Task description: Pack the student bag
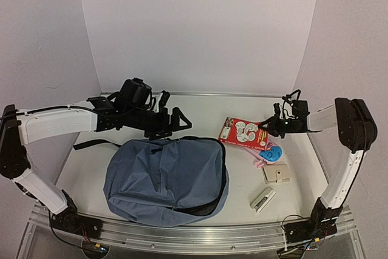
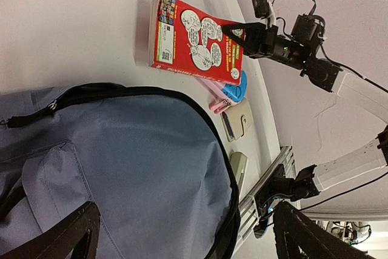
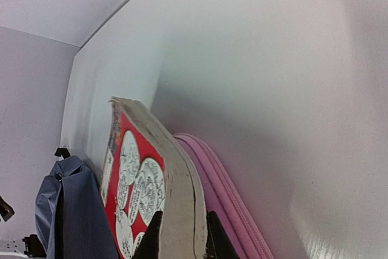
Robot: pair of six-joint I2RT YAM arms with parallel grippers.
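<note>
The blue-grey bag (image 1: 160, 177) lies flat at the table's front left, its black-trimmed opening toward the right. Above its far edge hangs my left gripper (image 1: 177, 111), wide open with nothing between its fingers. A thick red book (image 1: 239, 133) with white round pictures lies right of the bag's far corner. At the book's right edge, my right gripper (image 1: 265, 128) is shut on it; in the right wrist view the pale page edge (image 3: 182, 198) stands between the fingers. A pink pouch with a blue round face (image 1: 270, 152) is partly under the book.
A beige wallet (image 1: 277, 173) lies in front of the pouch, and a pale oblong case (image 1: 262, 199) is nearer the front edge. A black strap (image 1: 97, 143) extends left from the bag. Bare table shows behind the book.
</note>
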